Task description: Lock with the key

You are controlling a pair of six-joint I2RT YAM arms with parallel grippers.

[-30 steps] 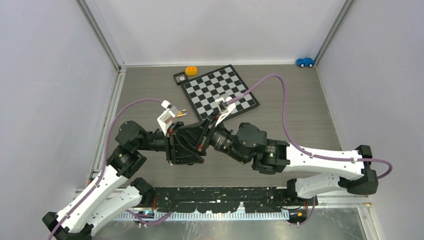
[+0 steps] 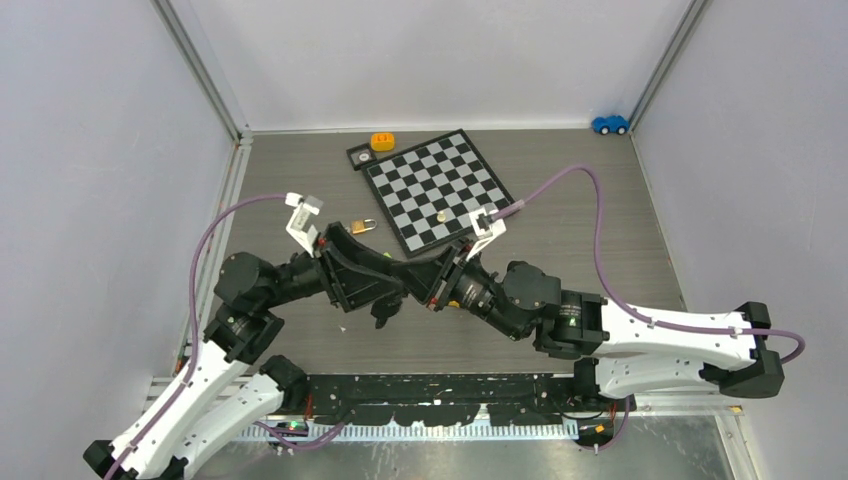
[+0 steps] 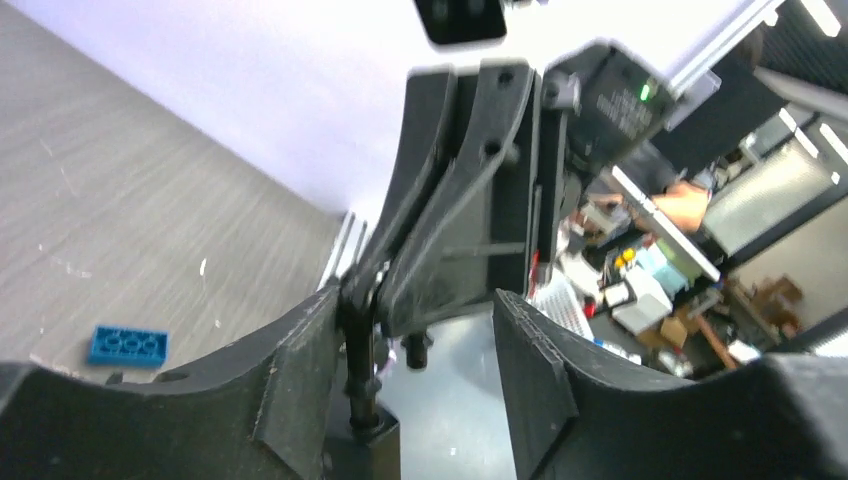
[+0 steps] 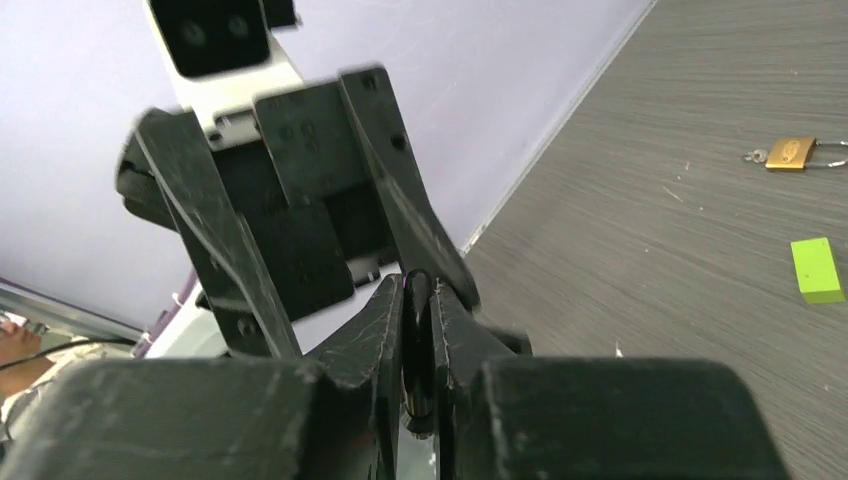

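My two grippers meet in mid-air above the front-middle table. In the top view the left gripper [image 2: 372,280] and right gripper [image 2: 408,272] overlap. In the right wrist view a dark cylindrical object [image 4: 418,380] sits between my right fingers, close to the left gripper's fingers; who holds it is unclear. In the left wrist view my left fingers [image 3: 560,400] stand apart, with the other gripper between and beyond them. A brass padlock [image 4: 790,153] lies on the table with what looks like a key at its side.
A checkerboard [image 2: 436,186] lies at the back middle, with a yellow block [image 2: 382,142] and small dark tray [image 2: 361,157] beside it. A green block [image 4: 817,270] lies near the padlock. A blue car [image 2: 610,125] is at the back right.
The left gripper has tilted and shifted up-left in the top view. The right arm has moved right and slightly down.
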